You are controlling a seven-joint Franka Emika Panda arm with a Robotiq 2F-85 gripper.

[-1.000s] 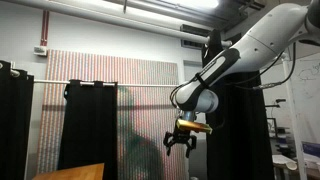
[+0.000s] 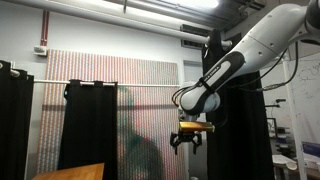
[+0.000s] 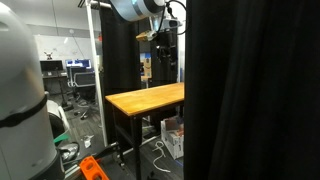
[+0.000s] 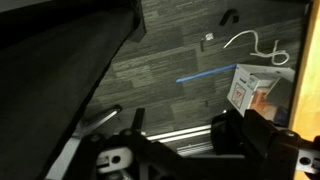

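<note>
In exterior view 1 my gripper (image 2: 186, 143) hangs open from the white arm, pointing down with its black fingers apart. Nothing shows between them. Exterior view 2 has the gripper (image 3: 167, 50) high above the wooden table (image 3: 150, 98). Looking down in the wrist view, dark finger parts show along the bottom, and dark floor lies beneath the gripper. A strip of the table (image 4: 308, 90) enters at the right edge.
A white box (image 4: 244, 88) with things in it sits on the floor by the table. Near it lie a blue strip (image 4: 205, 74) and a white cable (image 4: 262, 52). Black curtains (image 2: 90, 125) hang around; an orange object (image 3: 94, 168) lies at lower left.
In exterior view 1 my gripper has shifted slightly to the right over the last second. Its fingers still stand apart, and the table has not moved.
</note>
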